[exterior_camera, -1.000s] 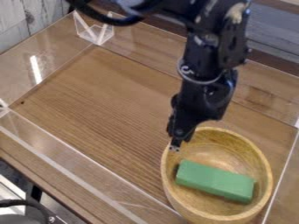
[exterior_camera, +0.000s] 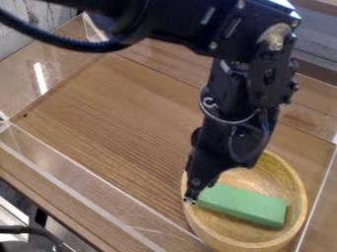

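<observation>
The black gripper hangs at the right of the view, low over the left rim of a round tan bowl. A green block lies in the bowl. The gripper's fingertips are at or just inside the rim near the block's left end; whether they touch it cannot be told. The fingers look narrow, with nothing visible between them, and the arm hides part of the bowl's back.
The wooden table is clear to the left and behind. A low clear edge runs along its left side, with a dark cable beyond it at the lower left. A wall bounds the back right.
The arm and gripper have moved down and toward the camera, lower over the bowl's left part. The bowl and block look almost unmoved.
</observation>
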